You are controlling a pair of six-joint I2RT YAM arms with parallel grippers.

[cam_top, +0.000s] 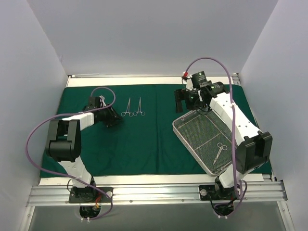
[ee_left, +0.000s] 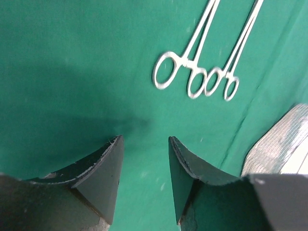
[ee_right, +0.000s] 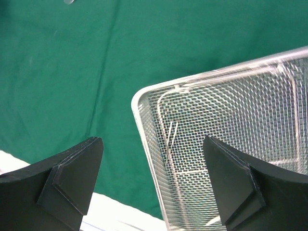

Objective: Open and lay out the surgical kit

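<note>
Two silver ring-handled instruments lie side by side on the green cloth [cam_top: 122, 154]. In the left wrist view their rings show clearly, on the left instrument [ee_left: 186, 61] and the right instrument [ee_left: 229, 73]. My left gripper is open below those rings, with bare cloth between its fingers. The wire mesh tray [cam_top: 195, 139] rests on the cloth at the right, with scissors [cam_top: 220, 151] inside near its front end. My right gripper stands open above the tray's far left corner, nothing held. A thin metal piece [ee_right: 172, 134] lies along the tray's inner side.
Cloth between the instruments and the tray is clear. Grey walls enclose the table at left, right and back. The right forearm [cam_top: 234, 113] passes over the tray's right side. A purple cable [cam_top: 234, 125] arches over that arm.
</note>
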